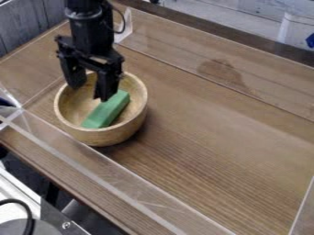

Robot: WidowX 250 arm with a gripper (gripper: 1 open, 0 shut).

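My gripper (90, 68) is open, its black fingers hanging over the back left of a light wooden bowl (134, 125). Inside the bowl, toward the right of its floor, lies a green oblong object (106, 110), tilted diagonally. Nothing shows between my fingers.
The wooden table (215, 156) is largely clear to the right of the bowl and behind it. Along the left runs the table's edge, with clear plastic strips and a dark cable (28, 211) at the lower left.
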